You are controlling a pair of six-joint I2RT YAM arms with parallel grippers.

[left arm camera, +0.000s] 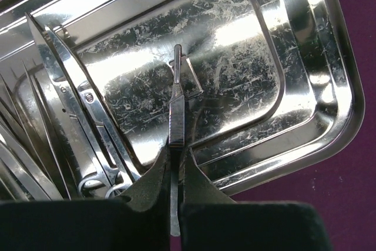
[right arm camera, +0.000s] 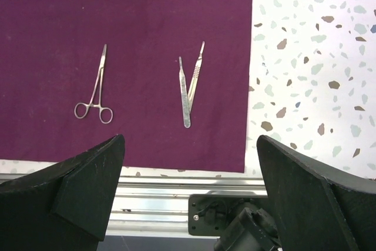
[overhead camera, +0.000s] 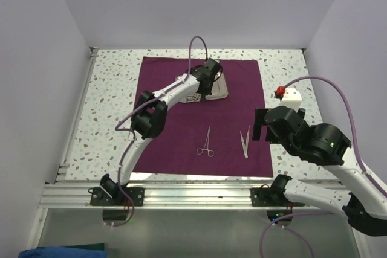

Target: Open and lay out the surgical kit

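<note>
In the left wrist view my left gripper is shut on a slim steel scalpel handle (left arm camera: 177, 116), its narrow end pointing away over the metal tray (left arm camera: 352, 92). The handle lies lengthwise between the fingertips, over the tray's near side. Left of it in the tray, scissors (left arm camera: 88, 96) rest among several other slender instruments, partly cut off by the frame. On the purple cloth lie a clamp with ring handles (right arm camera: 98, 89) and two scalpel handles (right arm camera: 184, 95) crossing at their lower ends. My right gripper (overhead camera: 266, 126) stands open over the cloth's right edge, empty.
Bare purple cloth (overhead camera: 166, 155) stretches in front of the tray and left of the clamp. Speckled table (overhead camera: 97, 101) surrounds the cloth, and a metal rail (overhead camera: 193, 193) runs along the front. Grey walls close in the back and sides.
</note>
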